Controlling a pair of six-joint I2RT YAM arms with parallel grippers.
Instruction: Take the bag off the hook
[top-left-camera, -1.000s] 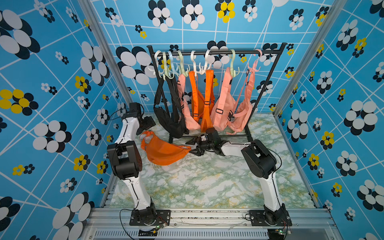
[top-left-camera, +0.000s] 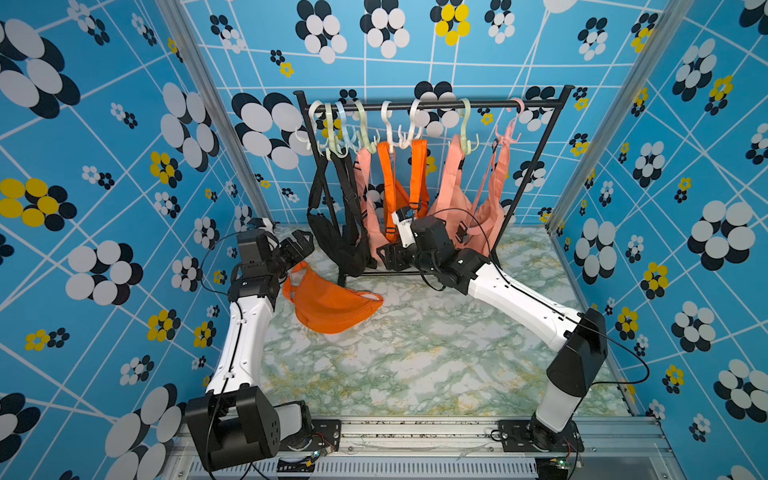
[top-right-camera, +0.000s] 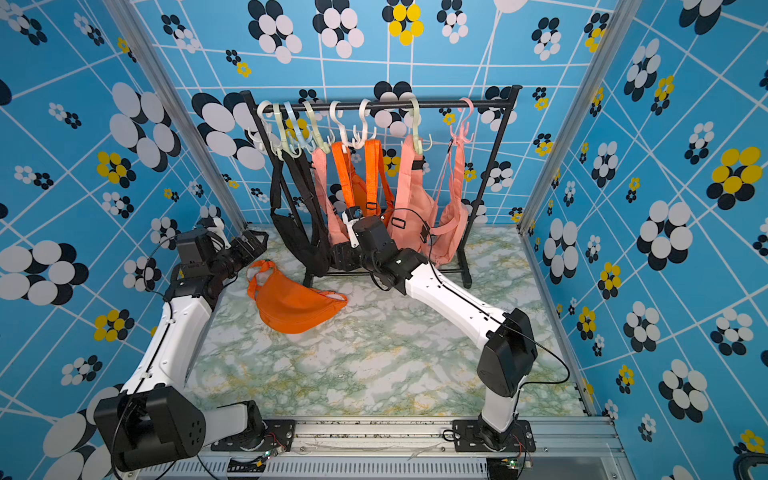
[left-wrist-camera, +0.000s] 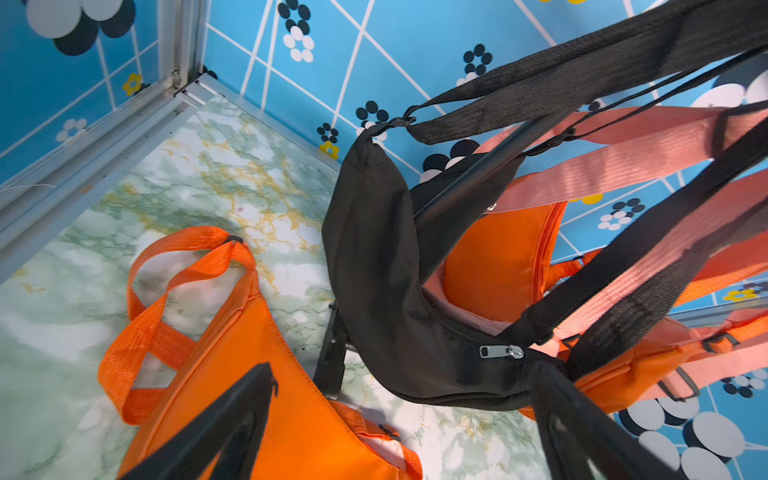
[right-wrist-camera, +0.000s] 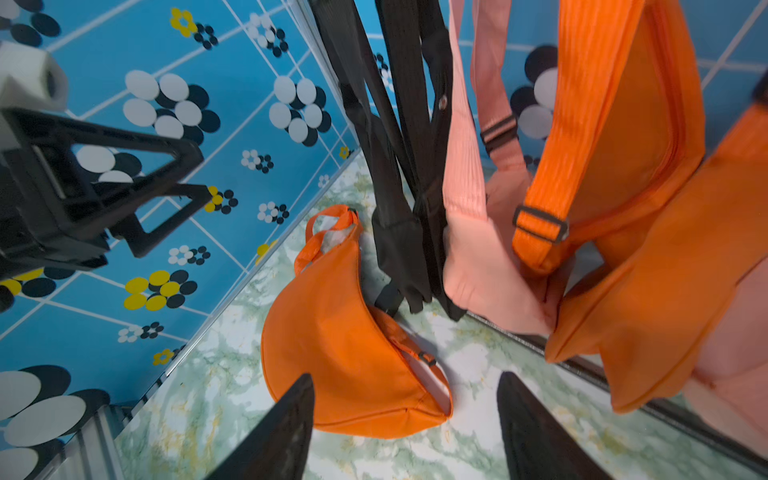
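A black bag (left-wrist-camera: 376, 288) hangs by its straps at the left of the rack, with pink and orange bags (right-wrist-camera: 608, 192) beside it. An orange bag (top-left-camera: 328, 304) lies loose on the marble floor. My left gripper (top-left-camera: 297, 246) is left of the rack, above that loose bag, open and empty, facing the black bag. My right gripper (top-left-camera: 393, 256) is raised in front of the middle bags, part open, with nothing seen between its blurred fingertips in the right wrist view. The hooks (top-left-camera: 386, 116) are out of the wrist views.
A black rack (top-left-camera: 528, 172) with several hooks on its bar stands at the back. The front and middle of the marble floor (top-left-camera: 432, 360) are clear. Patterned walls close in the sides and back.
Both arms have risen from the floor. My right gripper has come up before the hanging bags, and my left gripper has shifted slightly right. The loose orange bag lies almost unchanged.
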